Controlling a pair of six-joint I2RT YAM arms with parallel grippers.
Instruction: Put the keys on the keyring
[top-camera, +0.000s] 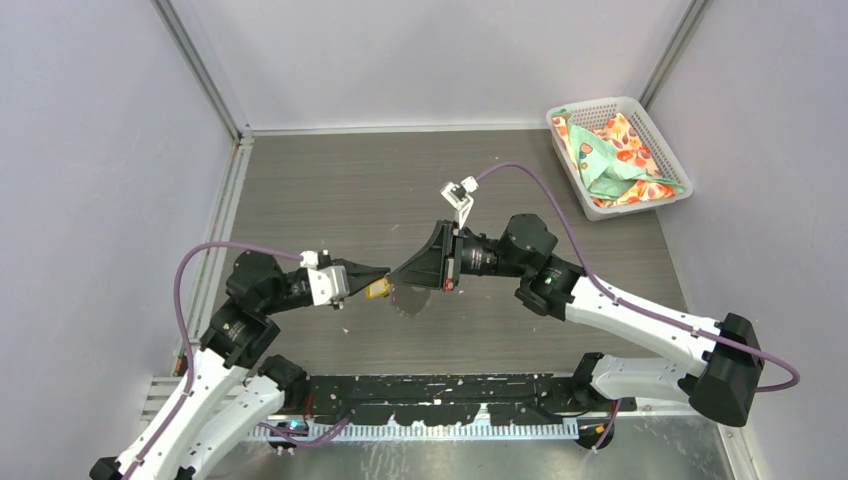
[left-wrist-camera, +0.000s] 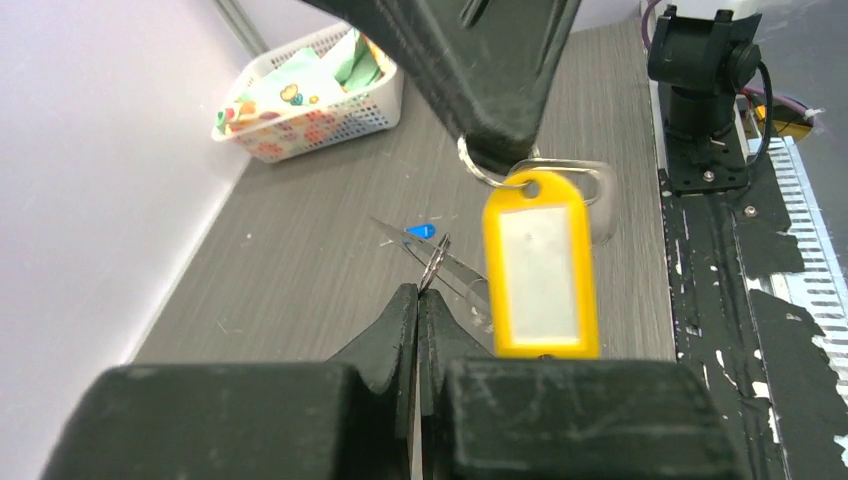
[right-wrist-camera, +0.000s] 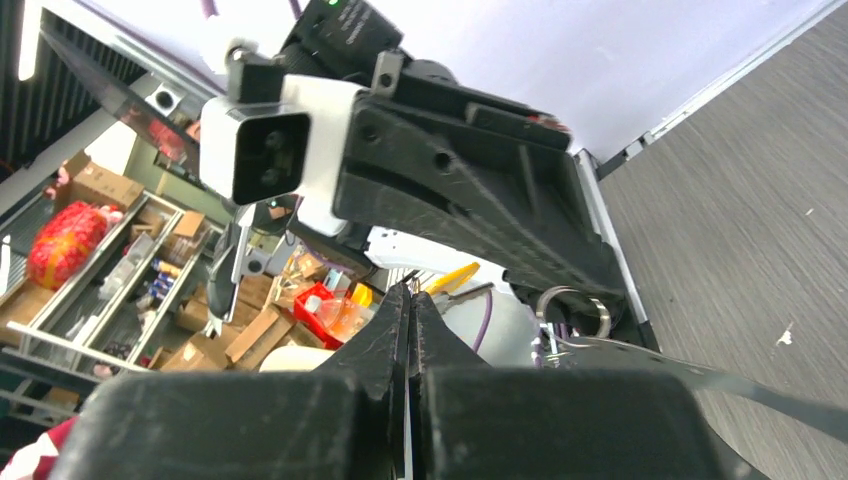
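Observation:
My left gripper is shut on a thin metal ring (left-wrist-camera: 435, 262); silver blades show behind it. Close by, my right gripper is shut on the keyring (left-wrist-camera: 475, 170). From this ring hang a yellow tag (left-wrist-camera: 541, 265) with a white label and a silver key (left-wrist-camera: 600, 200). The right wrist view shows the other ring (right-wrist-camera: 572, 308) at the left fingertips, with a blurred silver blade (right-wrist-camera: 720, 378) reaching right. In the top view, a blurred grey shape (top-camera: 410, 298) hangs beneath the right fingertips. Whether the two rings are linked cannot be told.
A white basket (top-camera: 640, 207) with patterned cloths (top-camera: 630, 150) stands at the back right. In the left wrist view a small blue piece (left-wrist-camera: 421, 231) shows beyond the fingertips. The grey-brown table (top-camera: 340, 190) is otherwise largely clear around the arms.

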